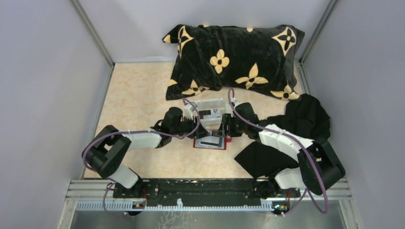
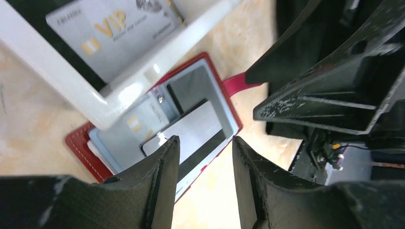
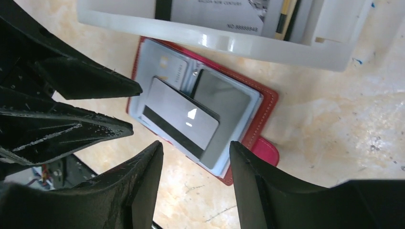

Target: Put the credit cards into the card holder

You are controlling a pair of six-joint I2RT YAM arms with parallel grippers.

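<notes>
The card holder (image 1: 210,141) lies open on the table with a red border and clear grey pockets. On its pockets rests a white card with a black stripe (image 3: 179,117), lying at a slant in the right wrist view. A silver card (image 2: 117,33) marked VIP lies in the white box (image 1: 210,103) behind the holder. My left gripper is part open above the holder, its gap empty. From the right, my right gripper also hangs over the holder, part open and empty. The two grippers face each other closely.
A red tab (image 3: 265,151) sticks out from the holder's right side. Black cloth (image 1: 262,160) covers the table at the right, and a dark patterned cushion (image 1: 239,57) stands at the back. The table's left side is bare.
</notes>
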